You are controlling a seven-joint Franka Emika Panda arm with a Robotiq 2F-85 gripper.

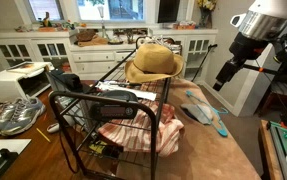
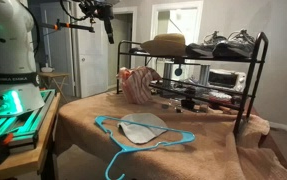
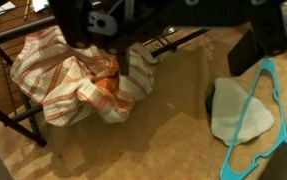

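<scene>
My gripper hangs above the brown-covered table, its dark fingers spread apart with the tabletop, a black rack bar and the edge of the striped cloth visible between them. In the wrist view, a light blue hanger (image 3: 246, 110) lies to the right, over or against a pale grey cap-like item (image 3: 223, 118). To the left, an orange-and-white striped cloth (image 3: 78, 85) is bunched up by the black rack (image 3: 23, 120). A tan straw hat (image 1: 153, 63) rests on the rack's top shelf. Exterior view 2 also shows the hanger (image 2: 148, 148) on the open table, well below the gripper.
Grey shoes (image 1: 15, 117) stand at the left in exterior view 1; in exterior view 2, shoes (image 2: 233, 46) appear at the rack's right. Dark items and a white sheet lie on the rack's top. A white toaster oven (image 1: 18, 83) stands behind. Brown table surface (image 1: 211, 158) is clear in front.
</scene>
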